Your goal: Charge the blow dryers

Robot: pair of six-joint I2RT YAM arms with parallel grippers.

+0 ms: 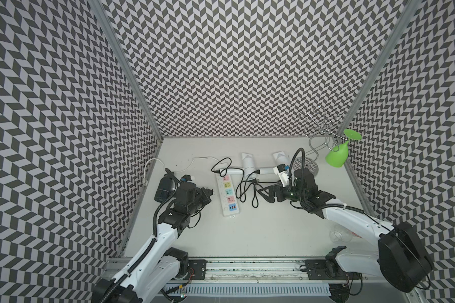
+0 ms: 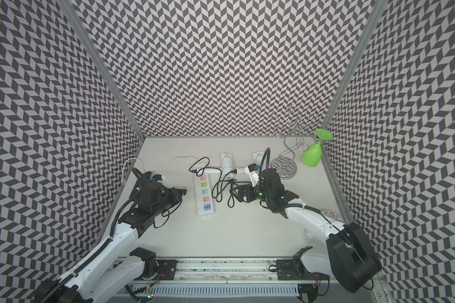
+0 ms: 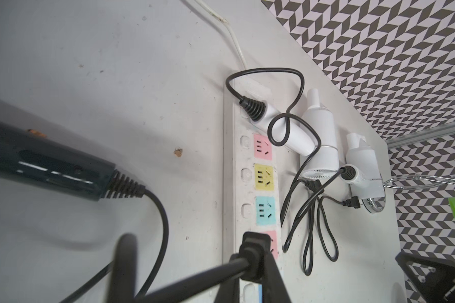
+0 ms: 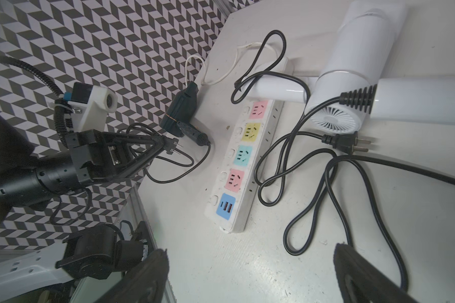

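My left gripper is shut on a black plug point(image 3: 255, 255), its prongs pointing outward, held left of the power strip point(image 4: 241, 161) and apart from it. The dark blow dryer point(image 1: 164, 187) lies at the left, its cord curling below my left arm. Two white blow dryers point(image 3: 320, 136) point(image 3: 363, 164) lie beyond the strip, their black cords looped on the table. Two loose plugs point(image 3: 314, 185) point(image 3: 353, 202) rest among those loops. My right gripper point(image 1: 269, 194) stands open right of the strip, with only table and cord visible between its fingers.
Behind the right arm are a silver wire stand point(image 1: 305, 167) and a green vessel point(image 1: 337, 154). A clear round container point(image 1: 340, 233) sits at the front right. Free table lies in front of the strip.
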